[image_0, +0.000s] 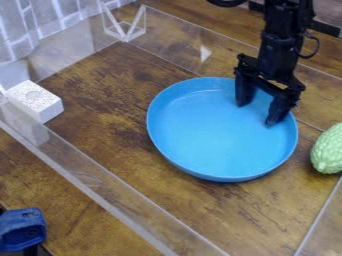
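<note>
My black gripper (267, 85) reaches down from the top over the back right rim of a large blue plate (214, 135). Its lower parts are at the plate's edge; the two fingers are apart, so it is open and holds nothing.
A pale green cabbage-like object (327, 150) lies at the right edge. A white block (27, 100) is at the left, a blue object (20, 228) at the lower left. Clear low walls border the wooden surface (100, 75). The left middle of the surface is clear.
</note>
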